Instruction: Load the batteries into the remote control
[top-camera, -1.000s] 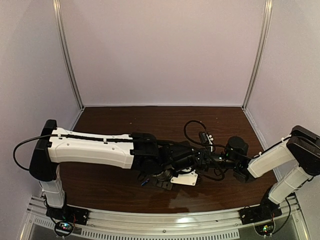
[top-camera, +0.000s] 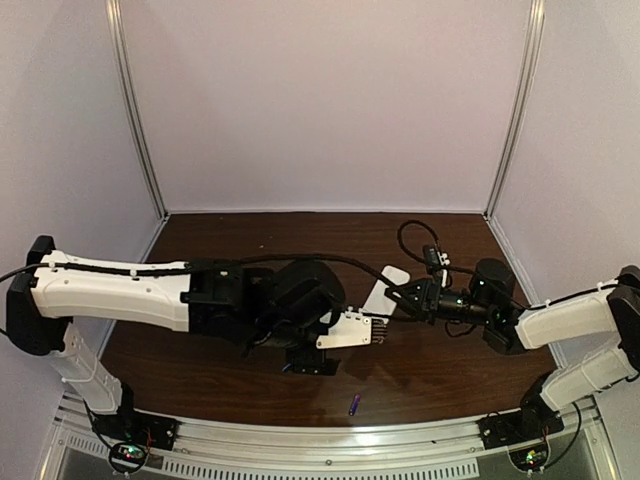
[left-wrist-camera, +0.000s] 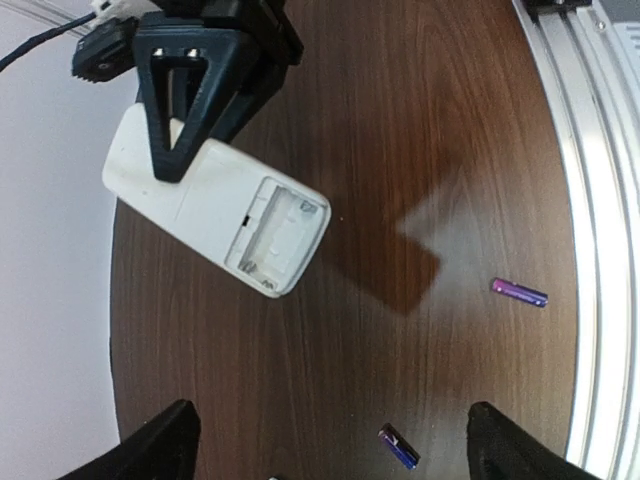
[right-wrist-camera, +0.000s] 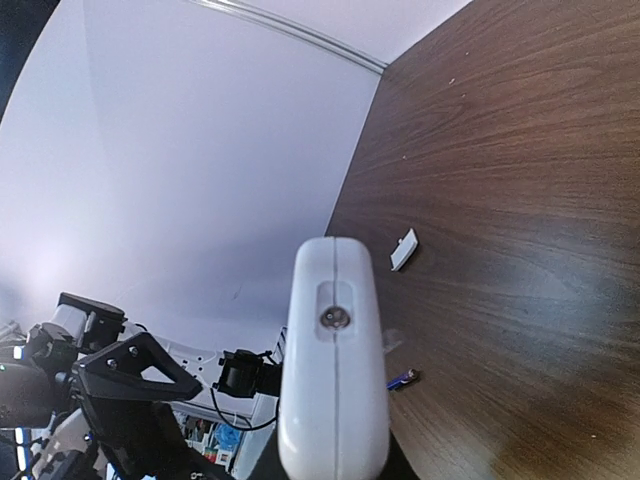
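Note:
The white remote (left-wrist-camera: 200, 200) is held by my right gripper, shut on it; its battery compartment (left-wrist-camera: 275, 240) is open with no battery in it. In the right wrist view the remote (right-wrist-camera: 334, 390) fills the lower middle. My left gripper is open over the table, below and beside the remote. A purple battery (left-wrist-camera: 519, 292) lies near the table's front edge, and a blue battery (left-wrist-camera: 398, 446) lies between my left fingers in that view, down on the table.
A small white piece, likely the cover (right-wrist-camera: 404, 249), lies on the dark table (right-wrist-camera: 520, 250). The metal rail (left-wrist-camera: 590, 230) runs along the front edge; walls enclose the other sides.
My left arm has pulled back to the left, and my right gripper with the remote has shifted right, uncovering more of the remote in the top view.

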